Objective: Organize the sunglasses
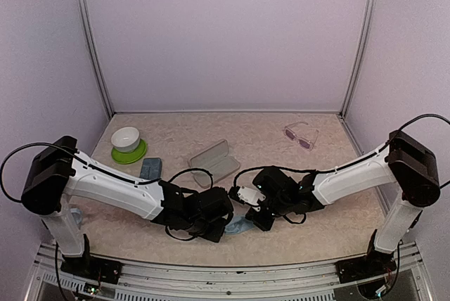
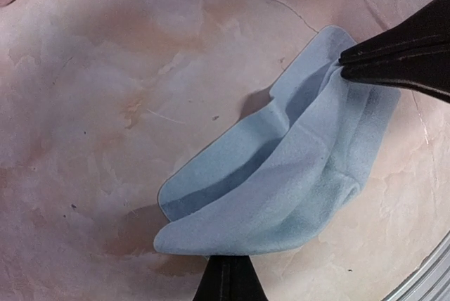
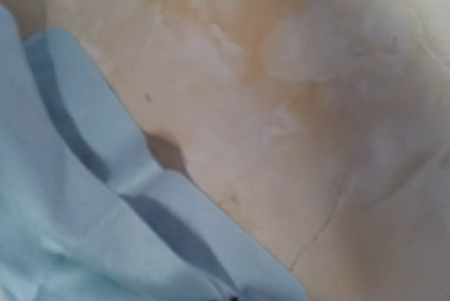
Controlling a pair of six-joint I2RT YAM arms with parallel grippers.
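Pale-pink sunglasses (image 1: 304,143) rest at the back right of the table. An open grey case (image 1: 223,169) lies near the middle. Between the two arms is a light-blue cloth (image 2: 246,216), folded and wrinkled on the table. My right gripper is shut on the cloth's upper right part, pinching a fold. At the cloth's near edge, my left gripper is shut; its fingertips meet or go under that edge, and no fold shows between them. In the right wrist view the cloth (image 3: 84,195) fills the lower left.
A white bowl (image 1: 126,138) sits on a green plate (image 1: 130,157) at the back left. A blue-grey case (image 1: 150,169) lies close behind the left arm. Free table spreads between the open grey case and the sunglasses, and along the front right.
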